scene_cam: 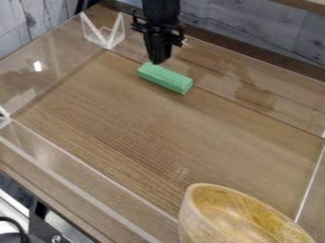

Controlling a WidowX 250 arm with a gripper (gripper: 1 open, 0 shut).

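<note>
My dark gripper (158, 47) hangs above and just behind a green rectangular block (165, 79) that lies on the wooden table (152, 142). The gripper is small and dark, and whether its fingers are open or shut is unclear.
A large yellow bowl (235, 218) sits at the front right. A clear wire or plastic holder (105, 28) stands at the back left, beside the gripper. A grey wall backs the table. The middle and right of the table are otherwise clear.
</note>
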